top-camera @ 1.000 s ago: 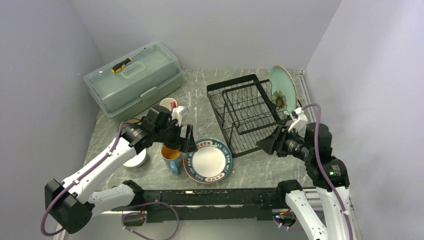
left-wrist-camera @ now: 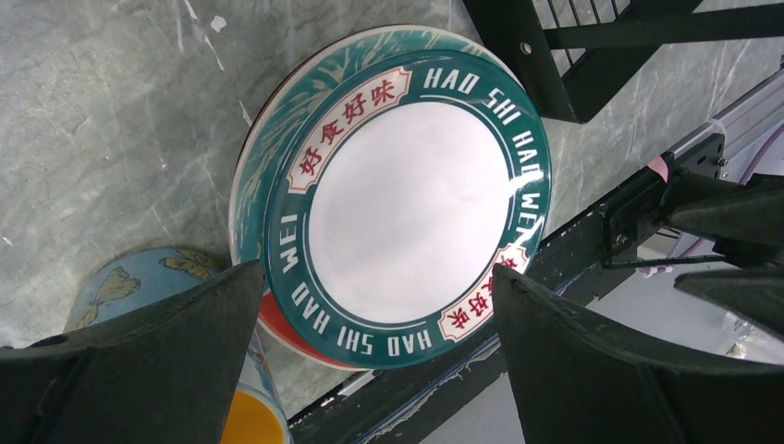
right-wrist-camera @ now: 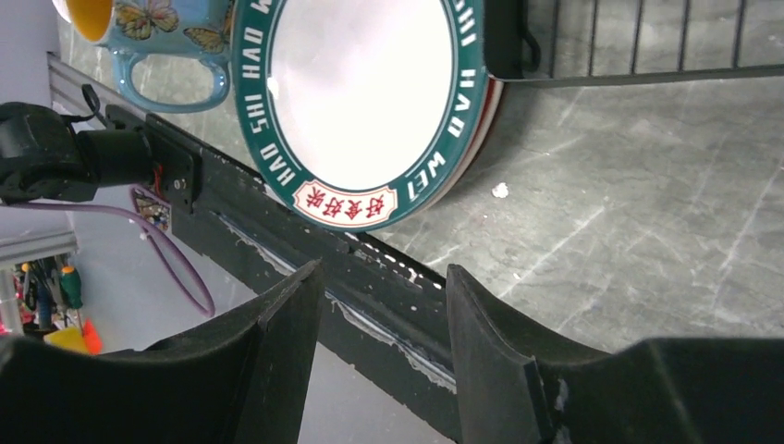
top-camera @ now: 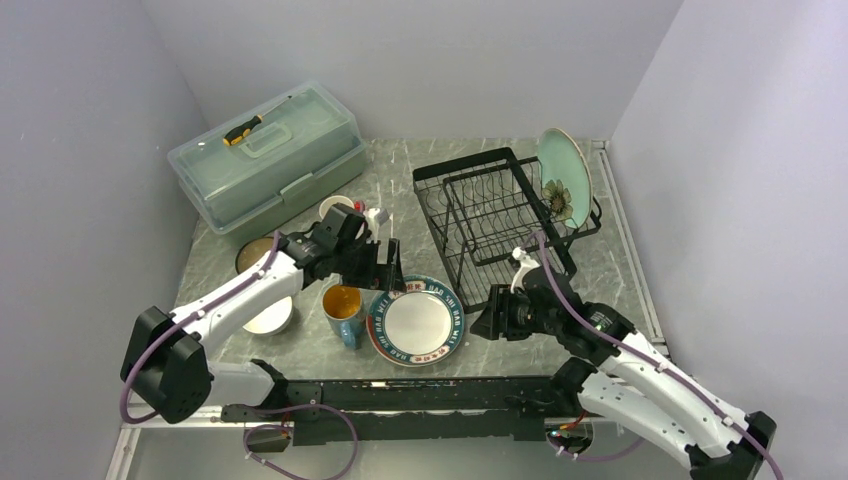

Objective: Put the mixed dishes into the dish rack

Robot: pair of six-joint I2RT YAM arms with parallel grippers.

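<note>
A stack of plates with a green lettered top plate (top-camera: 416, 322) lies in front of the black dish rack (top-camera: 478, 200), which holds an upright pale-green plate (top-camera: 566, 185) at its right. A blue butterfly mug (top-camera: 344, 323) stands left of the stack. A white bowl (top-camera: 268, 319) and a brown-rimmed dish (top-camera: 251, 256) are partly behind my left arm. My open left gripper (top-camera: 388, 264) hangs over the stack's back-left side, above the mug and plates in its wrist view. My open right gripper (top-camera: 492, 320) is right of the stack, near the rack's front corner.
A translucent toolbox (top-camera: 275, 160) with a screwdriver on top fills the back left. A small cup (top-camera: 334, 205) stands behind my left arm. Walls close in at back and sides. Bare counter shows right of the plates and at the front edge.
My right gripper has moved left and toward the front, closer to the plate stack. My left gripper has shifted a little to the right and back.
</note>
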